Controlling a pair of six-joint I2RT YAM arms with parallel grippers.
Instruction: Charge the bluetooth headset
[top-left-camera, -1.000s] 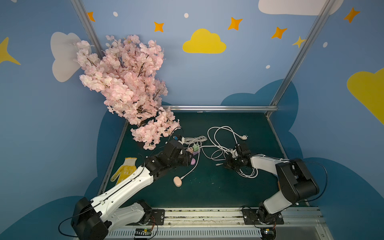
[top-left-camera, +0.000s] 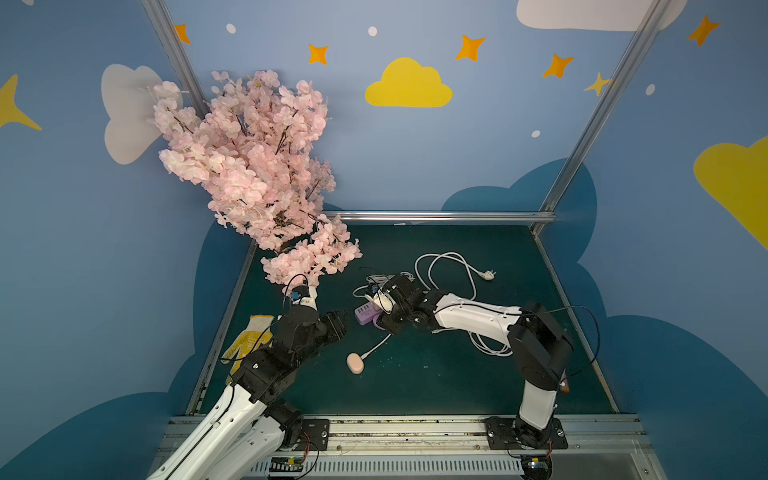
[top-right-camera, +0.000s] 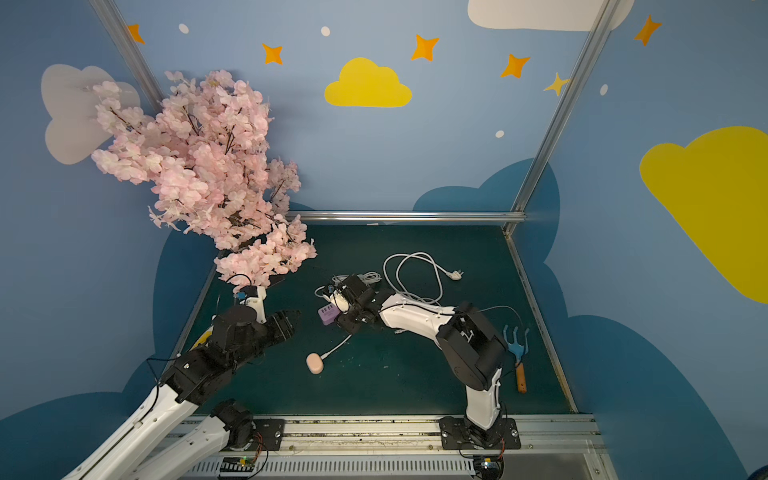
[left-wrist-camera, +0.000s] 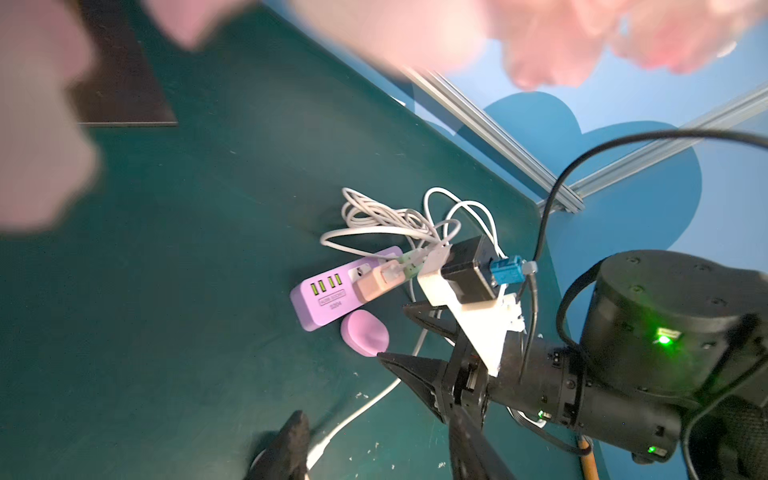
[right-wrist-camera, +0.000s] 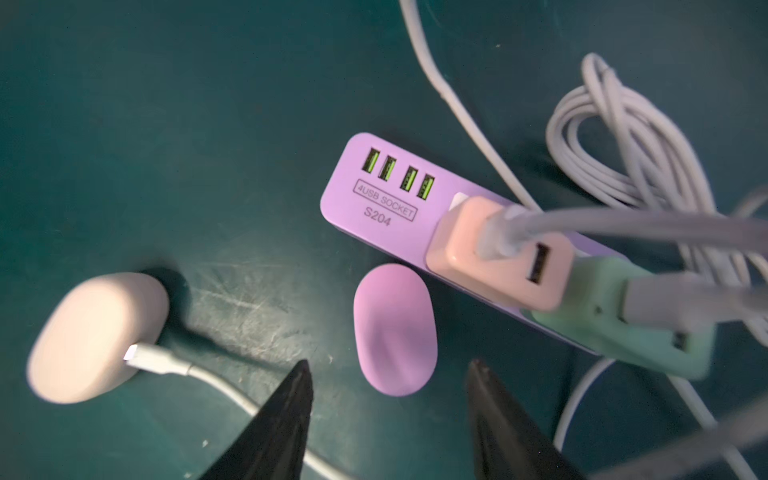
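Note:
A peach earbud case (top-left-camera: 355, 362) lies on the table with a white cable plug (right-wrist-camera: 156, 359) at its edge. A purple power strip (right-wrist-camera: 376, 184) carries a pink charger (right-wrist-camera: 456, 248) and a green charger (right-wrist-camera: 608, 344), both with white plugs; a small pink-purple case (right-wrist-camera: 396, 328) lies beside it. My right gripper hangs over the strip and pink-purple case, open with nothing between its fingers. My left gripper is left of it, under the blossoms, open, above the peach case's cable.
Blossom branches (top-left-camera: 248, 176) crowd the back left. A yellow glove (top-left-camera: 248, 340) lies at the left, a blue-headed fork with wooden handle (top-right-camera: 520, 372) at the right, coiled white cables (right-wrist-camera: 632, 144) behind the strip. The front middle is fairly clear.
My left arm has moved left, away from the power strip. My right arm has moved left to over the strip and pink-purple case.

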